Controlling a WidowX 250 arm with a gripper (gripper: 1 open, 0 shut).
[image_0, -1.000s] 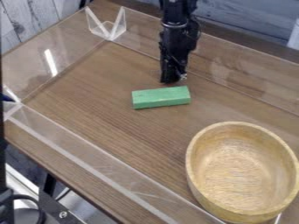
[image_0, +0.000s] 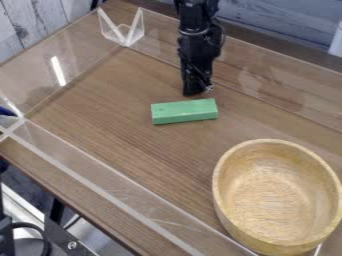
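The black arm reaches down from the top centre to my gripper (image_0: 194, 86), which is low over the wooden table (image_0: 94, 120) at the middle back. Its fingertips are dark and small, and I see nothing clearly between them; it looks shut. Just below and in front of it lies a green rectangular block (image_0: 185, 111), apart from the gripper.
A large round tan bowl (image_0: 274, 230) fills the lower right. A clear angular plastic object (image_0: 123, 30) stands at the back left. Dark cables (image_0: 34, 235) sit at the lower left corner. The left and middle front of the table are mostly clear.
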